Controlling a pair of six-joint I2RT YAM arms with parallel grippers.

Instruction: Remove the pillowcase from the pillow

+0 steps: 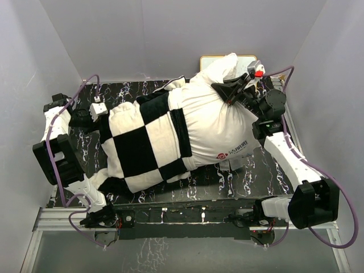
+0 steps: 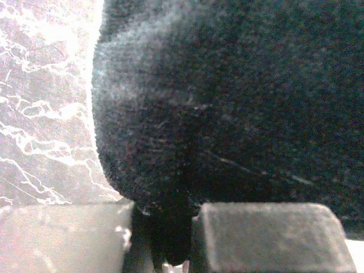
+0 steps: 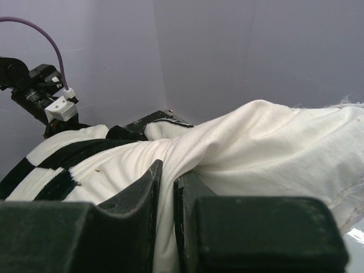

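The checkered black-and-white pillowcase [image 1: 140,145] lies bunched over the left and middle of the table, partly off the white pillow [image 1: 207,131], whose printed logo shows at lower right. My left gripper [image 1: 98,122] is shut on the pillowcase's left end; its close view shows dark cloth [image 2: 239,102] pinched between the fingertips. At the upper right my right gripper [image 1: 226,94] is shut on white fabric [image 1: 219,68] at the pillow's end, raised high; in the right wrist view a white fold [image 3: 256,136] runs down between its fingers.
A dark marble table [image 1: 88,151] shows bare along the front and left edges. A pale board [image 1: 207,61] stands behind the pillow at the back right. Grey walls [image 1: 142,34] enclose the back and both sides.
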